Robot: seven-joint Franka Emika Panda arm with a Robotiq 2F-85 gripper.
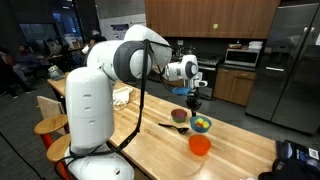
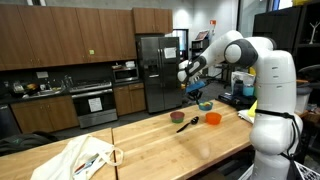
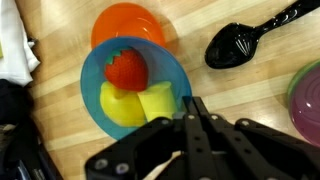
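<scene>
A blue bowl (image 3: 103,111) holds a strawberry (image 3: 126,70) and yellow fruit-like pieces (image 3: 122,104). It is raised off the table, hanging from my gripper, which is shut on its thin rim. In exterior view 1 the blue bowl (image 1: 201,126) hangs above and behind an orange bowl (image 1: 199,146). Part of the orange bowl (image 3: 125,22) shows past the blue one's edge in the wrist view. The blue bowl (image 2: 205,106) also shows near the gripper in exterior view 2.
A black spoon (image 3: 235,45) lies on the wooden table beside the bowls. A pink and green bowl (image 3: 306,103) stands farther along; in exterior view 1 this bowl (image 1: 179,115) is behind the spoon. Bare tabletop (image 1: 240,150) lies to the right of the orange bowl.
</scene>
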